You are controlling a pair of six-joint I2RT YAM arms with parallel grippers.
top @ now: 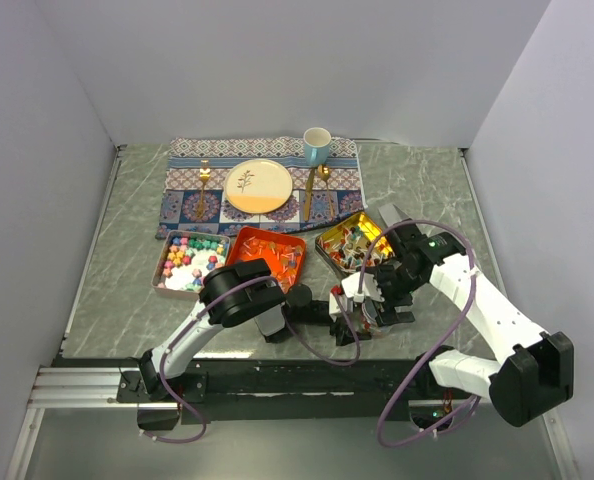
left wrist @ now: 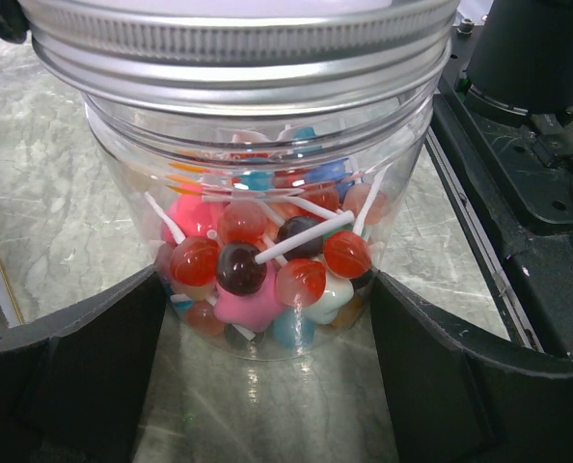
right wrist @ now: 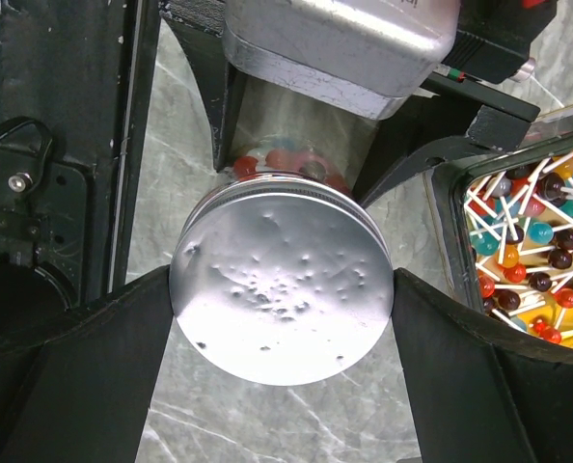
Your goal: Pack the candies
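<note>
A clear jar (left wrist: 267,241) of lollipops and candies, with a silver metal lid (right wrist: 282,280), stands at the table's front, right of centre. My left gripper has one finger on each side of the jar's lower part. Its fingers look close against the glass, but whether they grip it cannot be told. From above, my right gripper is open around the lid, a finger at either side. In the top view the arms mostly hide the jar.
A yellow-lined tray of lollipops (right wrist: 547,231) lies close beside the jar. An orange tray (top: 289,245) of wrapped candies and a box of coloured candies (top: 162,268) are farther left. Behind are a plate (top: 259,187) and a mug (top: 317,147). My two grippers are very close together.
</note>
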